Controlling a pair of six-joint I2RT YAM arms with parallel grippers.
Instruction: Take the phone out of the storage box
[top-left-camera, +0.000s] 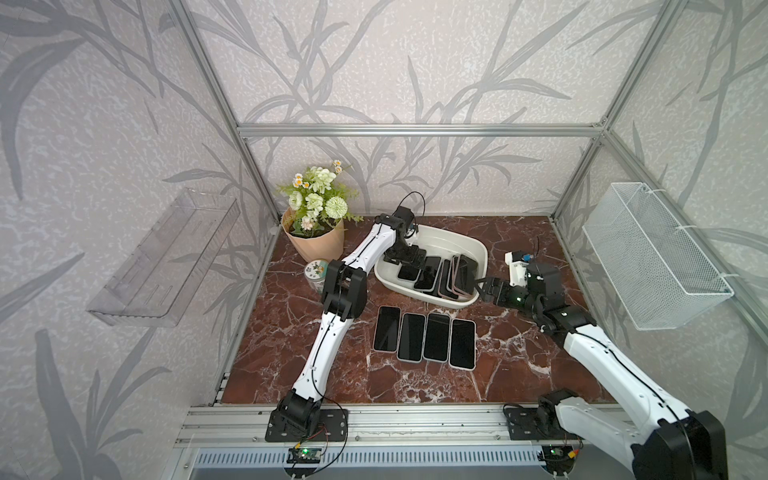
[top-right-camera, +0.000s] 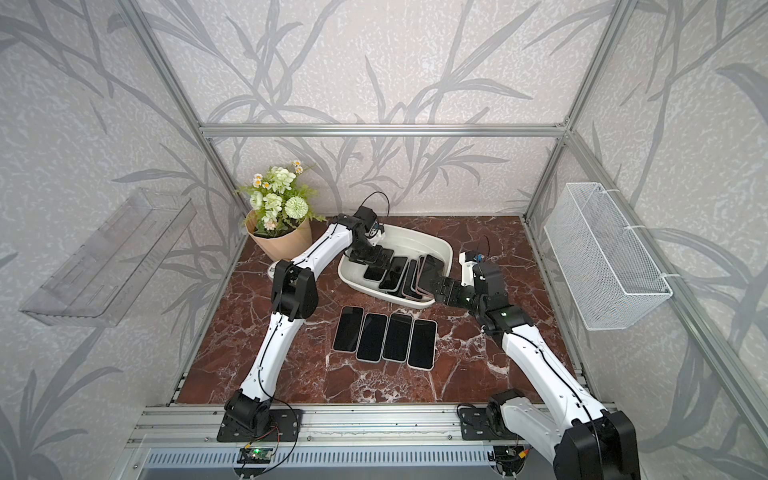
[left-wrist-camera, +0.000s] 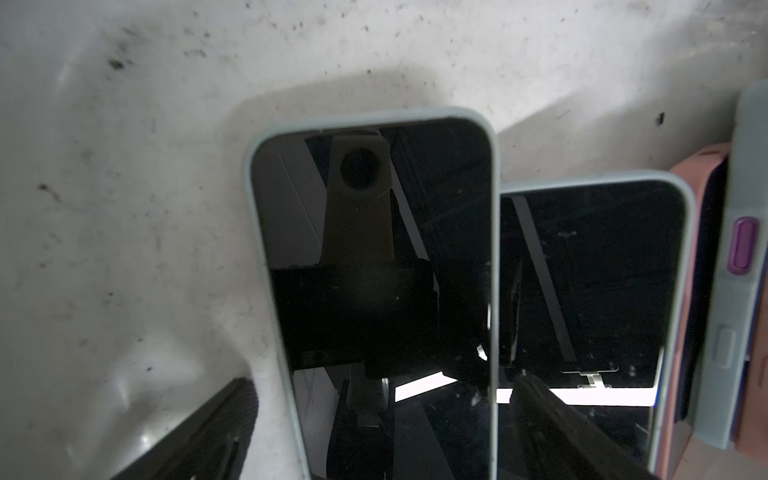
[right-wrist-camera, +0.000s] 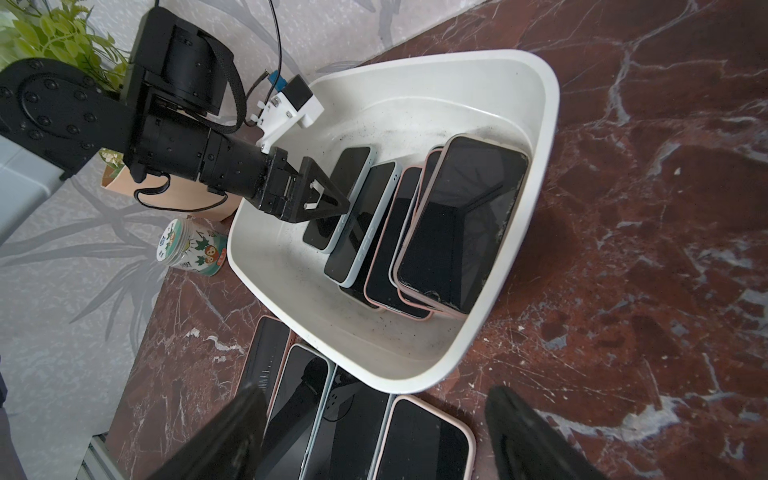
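Observation:
A white oval storage box (top-left-camera: 472, 256) holds several phones lying in a row, some overlapping. My left gripper is open just over the leftmost light-blue-rimmed phone (left-wrist-camera: 384, 296), its fingers at either long side. A second blue-rimmed phone (left-wrist-camera: 584, 280) lies beside it, then pink and blue ones (left-wrist-camera: 736, 320) further right. My right gripper is outside the box's right front, above the table, its fingers apart with nothing between them.
A row of phones (top-left-camera: 436, 336) lies on the marble table in front of the box. A flowerpot (top-left-camera: 312, 240) and a jar (top-left-camera: 314, 272) stand at the left. The table right of the box is clear.

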